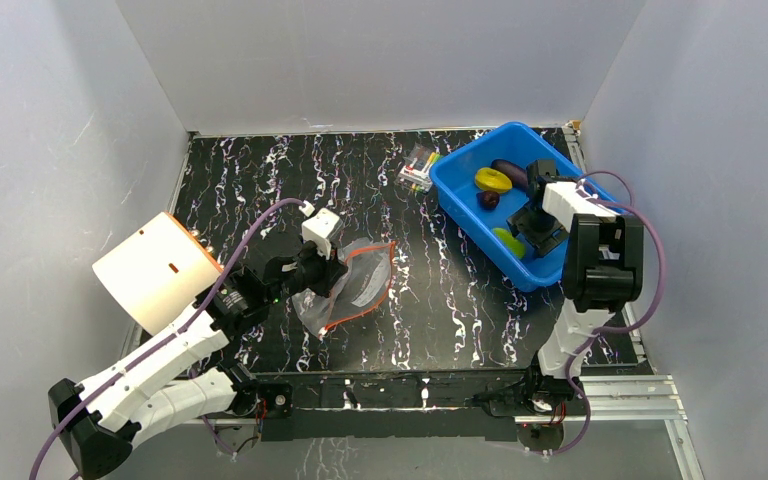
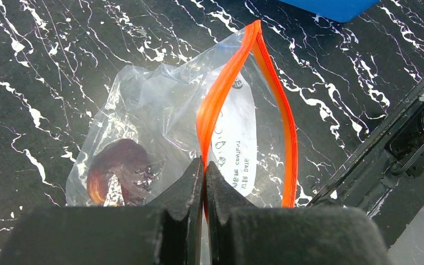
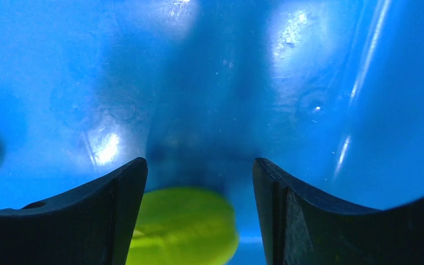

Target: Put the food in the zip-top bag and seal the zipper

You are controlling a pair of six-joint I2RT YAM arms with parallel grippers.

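Observation:
The clear zip bag (image 1: 365, 280) with orange zipper (image 2: 287, 143) lies open on the table, a reddish item (image 2: 118, 171) inside. My left gripper is shut at the zipper edge, pinching the bag's rim. My right gripper is part open, low inside the blue bin (image 1: 475, 230), over a green food item (image 3: 187, 232) that lies between and beyond its fingers at the frame's bottom; no grip on it shows. The bin also holds a yellow item (image 1: 492, 180), a dark round item (image 1: 488, 199) and an eggplant (image 1: 510, 172).
A small packet (image 1: 417, 168) lies left of the bin. A cream, rounded object with an orange rim is at the far left. Bare marble table (image 1: 440, 330) lies between bag and bin. Grey walls surround the workspace.

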